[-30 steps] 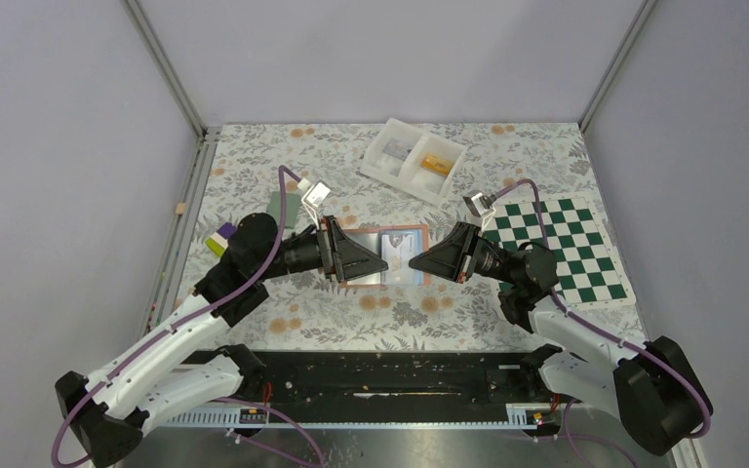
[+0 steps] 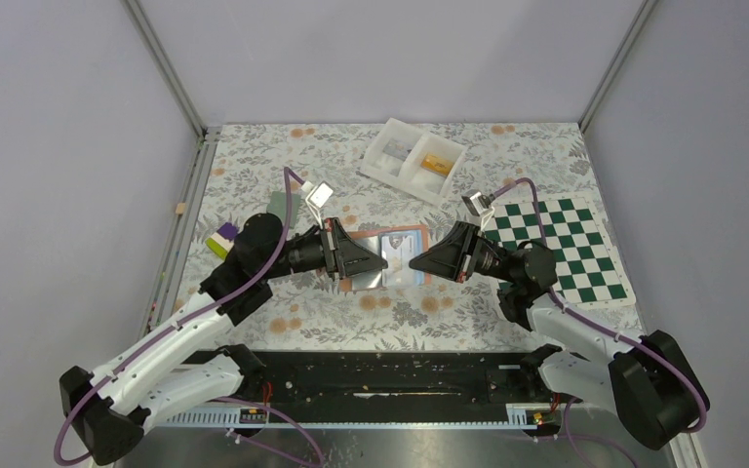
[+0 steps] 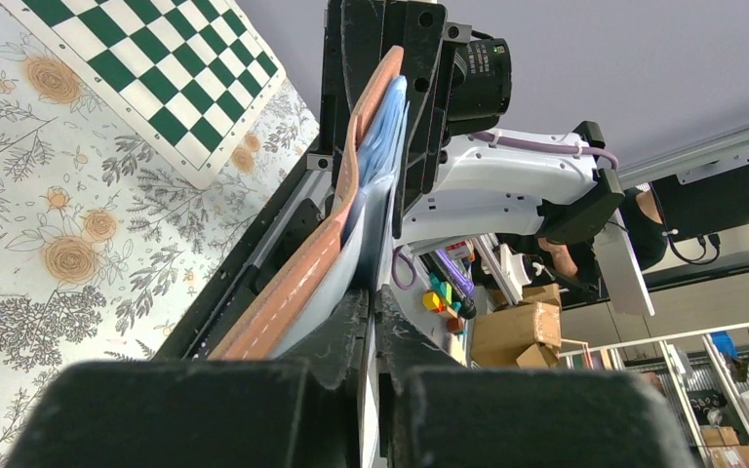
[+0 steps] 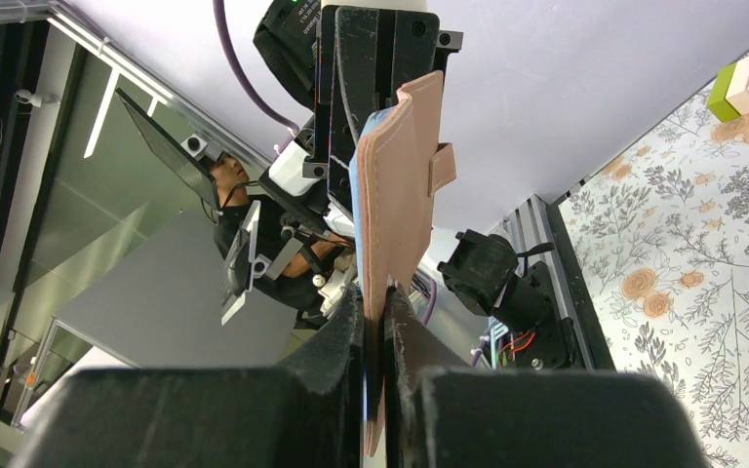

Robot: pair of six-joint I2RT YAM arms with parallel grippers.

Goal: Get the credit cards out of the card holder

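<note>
The open card holder (image 2: 424, 236), brown outside with clear bluish sleeves, is held up between both arms over the middle of the table. My right gripper is shut on its right side; the brown cover runs down between the fingers. In the left wrist view the cover (image 3: 297, 268) and sleeves rise in front of my left gripper. That gripper is shut at the sleeves, and whether a thin sheet lies between its fingertips is hard to see. Something whitish (image 2: 397, 244) shows in the sleeve between the two grippers.
A white two-compartment box (image 2: 414, 161) stands at the back, with a yellow card (image 2: 437, 164) in its right compartment and something pale in the left. A green checkerboard (image 2: 571, 249) lies right; toy blocks (image 2: 220, 240) lie left. The front middle of the table is clear.
The left arm has shifted slightly, and the holder's left flap looks narrower and more tilted. The pale contents of the middle sleeve look different. The right arm has stayed in place.
</note>
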